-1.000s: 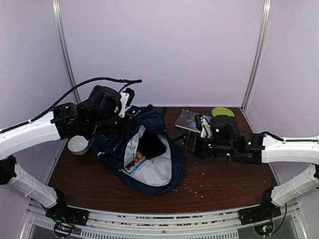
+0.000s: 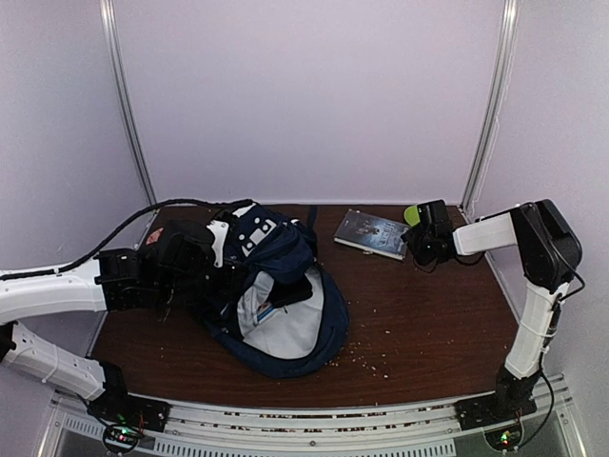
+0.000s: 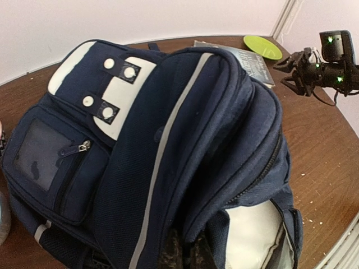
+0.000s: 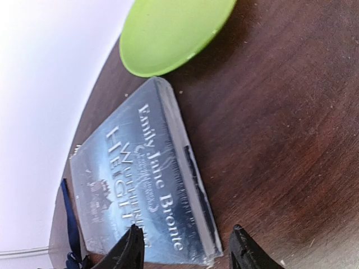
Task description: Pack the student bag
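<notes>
The navy backpack lies open on the table, light lining and dark items inside. My left gripper is shut on its fabric, as the left wrist view shows at bottom centre. A book titled Wuthering Heights lies flat at the back right, with a green plate beside it. My right gripper hangs at the book's right end, fingers apart, with nothing seen between them.
The dark table is clear at the front right apart from scattered crumbs. Pale walls stand at the back and sides.
My right gripper has moved from beside the backpack back and right to the book and plate. My left arm has lowered slightly with the backpack fabric.
</notes>
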